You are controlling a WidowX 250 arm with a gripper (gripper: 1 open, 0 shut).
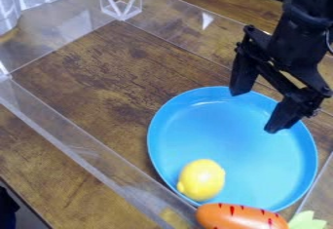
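Note:
A blue plate (232, 145) lies on the wooden surface, holding a yellow lemon (201, 179) near its lower left. An orange toy carrot (240, 216) with a pale green top lies at the bottom edge, by the plate's lower rim. My black gripper (260, 101) hangs from the upper right over the back part of the plate, its fingers spread open with nothing seen between them.
Clear plastic walls (72, 141) border the wooden area (104, 77) on the left, front and back, with a small clear bracket (120, 4) at the back left. The wood left of the plate is clear.

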